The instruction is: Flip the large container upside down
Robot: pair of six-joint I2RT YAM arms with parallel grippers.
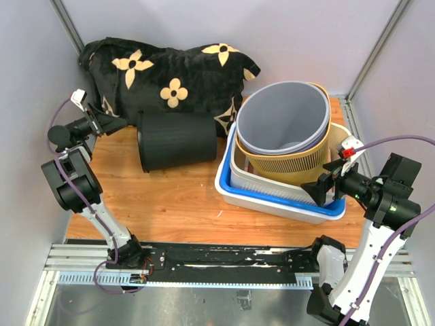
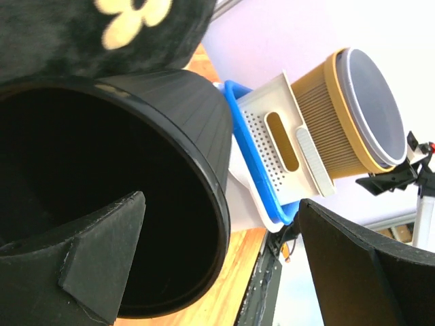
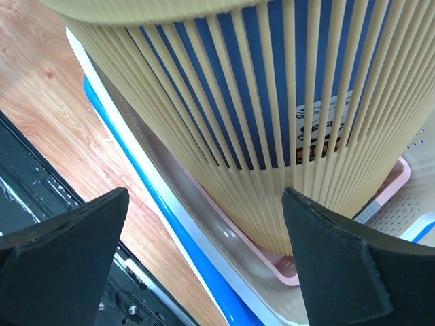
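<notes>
The large black container (image 1: 178,140) lies on its side on the wooden table, its mouth facing left and its base to the right. My left gripper (image 1: 119,124) stands just outside that mouth. In the left wrist view the fingers (image 2: 88,272) are wide apart, and the container's rim (image 2: 216,193) shows beyond them, with no grip on it. My right gripper (image 1: 321,191) is open too, over the front right of the nested tubs. A ribbed cream basket (image 3: 224,149) fills the view ahead of it, not clamped.
A dark flowered pillow (image 1: 174,68) rests along the back wall behind the container. To the right stand a grey bin (image 1: 284,112) in a yellow basket (image 1: 292,168) and a blue-rimmed tub (image 1: 272,192). Bare table (image 1: 156,210) lies in front.
</notes>
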